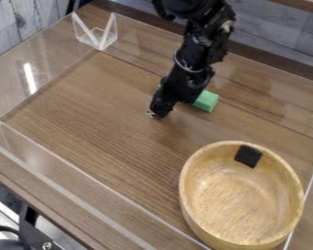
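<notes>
My black gripper [166,104] reaches down from the top centre to low over the middle of the wooden table [87,127]. Its tip is dark and small; it looks shut, and I cannot make out anything between its fingers. A mint-green object [206,101] lies just to the right of the gripper, partly behind the arm.
A large round yellow tub [238,220] with a black piece inside, against its far wall, fills the lower right. A clear V-shaped plastic piece stands at the upper left. The table's left and centre are clear. A dark cable shows at the lower left corner.
</notes>
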